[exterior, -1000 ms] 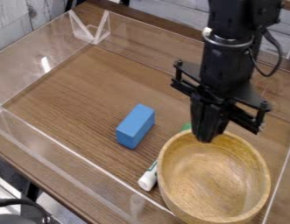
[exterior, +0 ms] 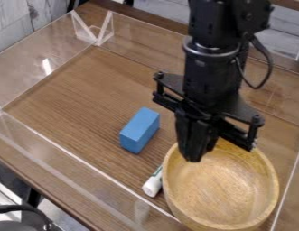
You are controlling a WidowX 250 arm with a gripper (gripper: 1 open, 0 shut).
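Observation:
The black gripper (exterior: 200,135) hangs over the rear rim of a beige oval bowl (exterior: 221,198) at the lower right, its fingertips pointing down close to that rim. It looks shut, with nothing visible between its fingers. A blue block (exterior: 139,128) lies on the wooden surface left of the gripper. A small white tube (exterior: 153,183) lies beside the bowl's left side, partly hidden by it.
The wooden tray floor (exterior: 73,99) is clear to the left and behind the block. Clear plastic walls with white corner brackets (exterior: 95,27) bound it. A dark cable loops at the arm's upper right.
The arm has moved toward the camera and slightly left, appearing larger. The green item seen near the gripper a second ago is now hidden. The bowl and block look unmoved.

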